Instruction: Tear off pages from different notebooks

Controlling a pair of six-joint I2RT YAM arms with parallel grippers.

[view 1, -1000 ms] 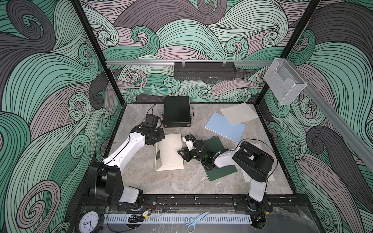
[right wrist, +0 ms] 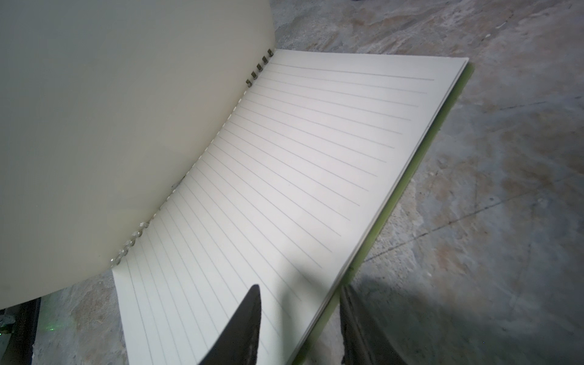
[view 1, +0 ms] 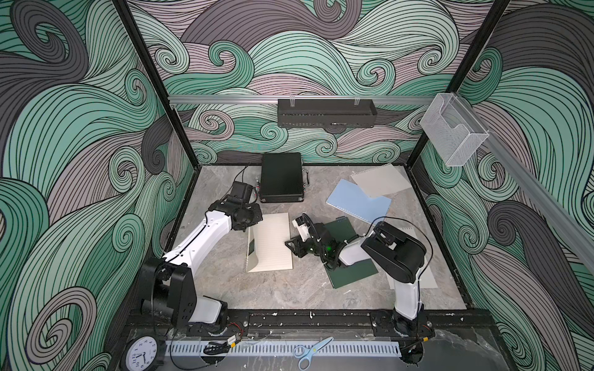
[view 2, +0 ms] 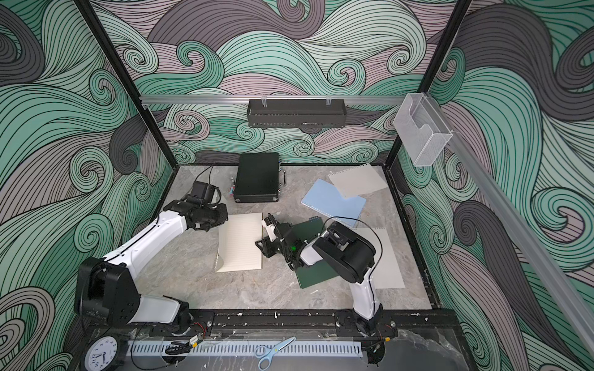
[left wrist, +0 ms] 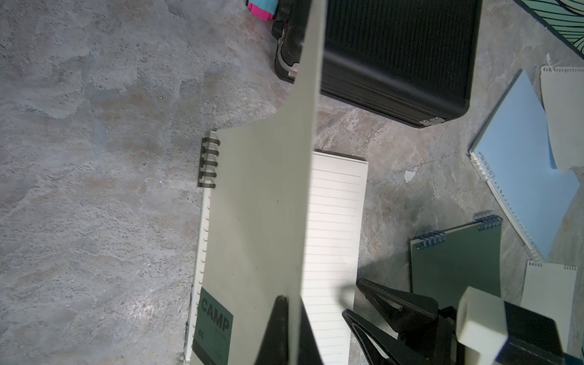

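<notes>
A lined notebook lies with its cover lifted. My left gripper is shut on the edge of that cover, which stands up nearly edge-on in the left wrist view and bends toward the spiral binding. The lined top page lies flat over the green back cover. At the notebook's right edge my right gripper is open, one finger over the page, the other just outside the edge. I cannot tell whether either touches the paper.
A dark green notebook lies beneath the right forearm. Behind it are a blue notebook and a loose sheet; another sheet is at right. A black case stands behind the open notebook. Front table is clear.
My right arm's elbow has shifted slightly left, while its gripper stays nearly in place at the notebook's right edge. The left arm and the raised cover have not visibly moved.
</notes>
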